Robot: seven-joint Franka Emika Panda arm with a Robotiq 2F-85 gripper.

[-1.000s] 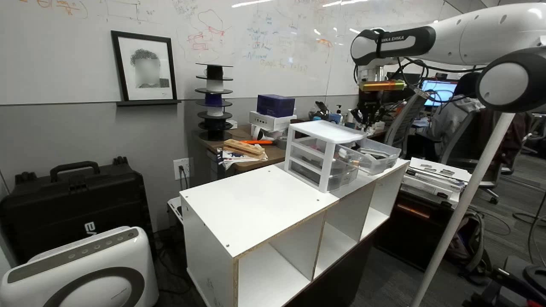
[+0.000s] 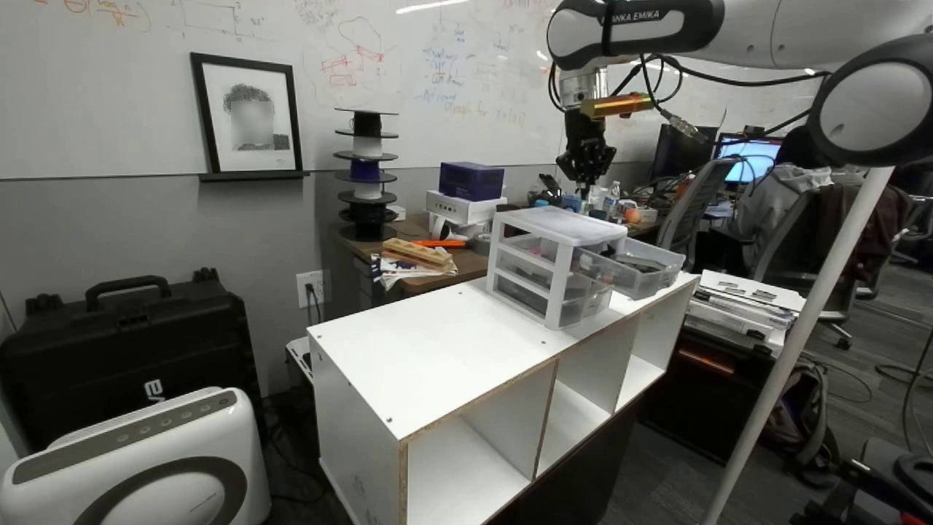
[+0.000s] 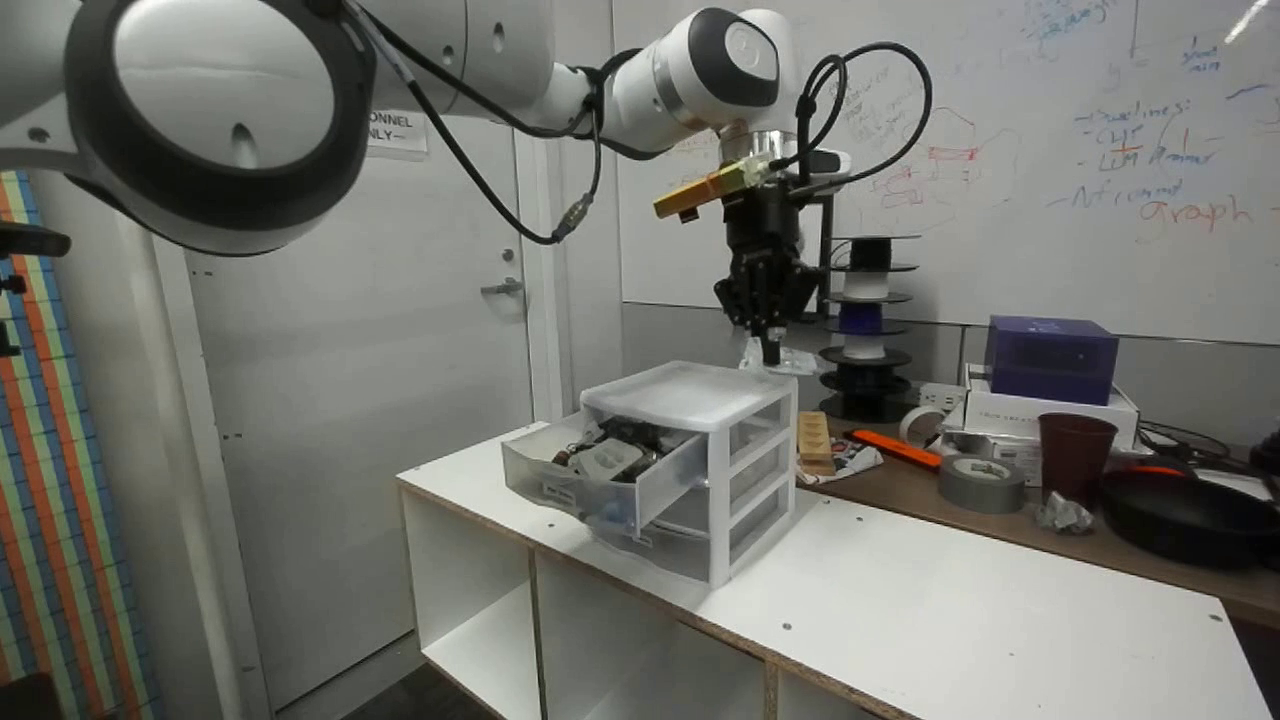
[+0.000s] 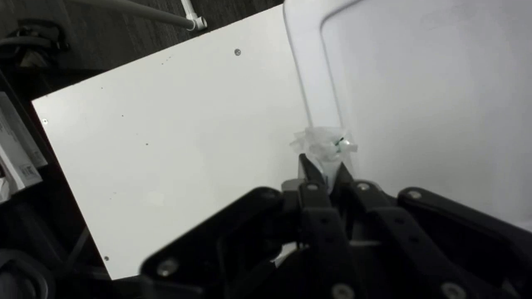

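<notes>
My gripper [image 3: 771, 358] is shut on a crumpled clear plastic wrapper [image 4: 325, 143], which pokes out past the fingertips in the wrist view. In exterior view 2 the wrapper [image 3: 792, 359] shows pale at the fingertips, just beyond the top of the clear drawer unit [image 3: 684, 390]. From exterior view 1, the gripper [image 2: 584, 185] hangs above the far side of that unit [image 2: 560, 223]. The unit's top drawer [image 3: 576, 486] is pulled out and filled with mixed small items.
The white shelf top [image 2: 420, 350] is bare to one side of the drawer unit. Behind stands a brown desk [image 3: 948, 498] with a tape roll [image 3: 981, 482], a dark cup [image 3: 1070, 456], a black pan [image 3: 1188, 516] and a spool stack [image 3: 866, 324].
In exterior view 1, the arm and gripper have moved left and up, from beyond the open drawer to above the drawer unit. The drawer stays pulled out.
</notes>
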